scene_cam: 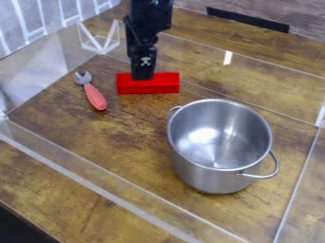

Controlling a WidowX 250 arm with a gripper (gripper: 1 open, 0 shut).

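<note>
The black gripper (144, 68) hangs from the top of the camera view, open, with its fingertips just above and in front of the far side of a red rectangular block (148, 87) on the wooden table. A red-handled utensil with a metal head (95, 96) lies to the left of the block. A large steel pot (219, 144) with two handles stands to the right and nearer.
The wooden table (89, 171) has clear space at the front left and at the back right. Transparent panels border the area, with a white railing at the upper left.
</note>
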